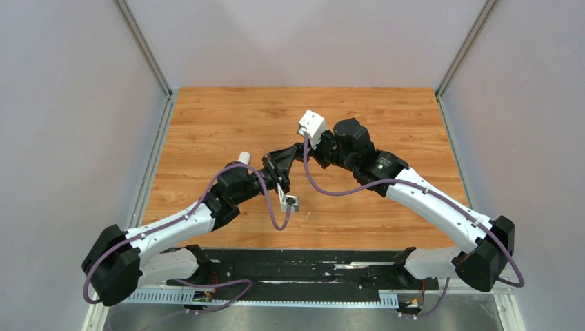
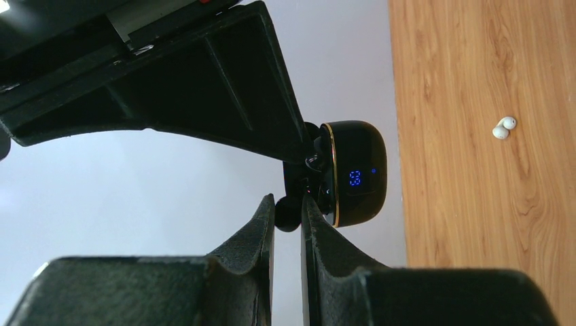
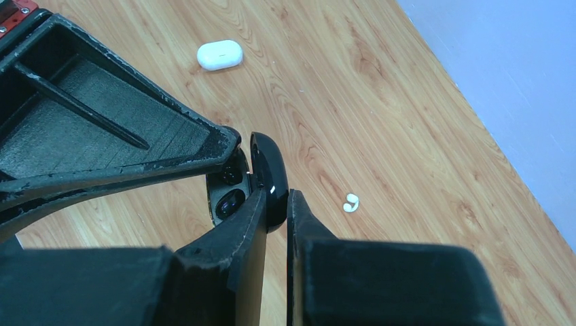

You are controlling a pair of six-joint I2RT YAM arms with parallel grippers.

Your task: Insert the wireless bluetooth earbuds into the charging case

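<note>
In the left wrist view the black charging case [image 2: 361, 178] with a gold band and blue lit digits is held up off the table with its lid open. My right gripper is shut on this case [image 3: 270, 178]. My left gripper is shut on a small dark rounded earbud [image 2: 288, 214], which is close beside the open case. From the right wrist view, the left fingers [image 3: 204, 146] reach the upper of two glossy hollows. The fingers hide the earbud's contact there, and whether the lower hollow holds an earbud I cannot tell.
A white case [image 3: 219, 56] lies on the wooden table [image 1: 379, 221], just beyond the left arm in the top view. One small white clip-shaped earbud lies loose on the wood. Purple hoses run along both arms. The table's far part is clear.
</note>
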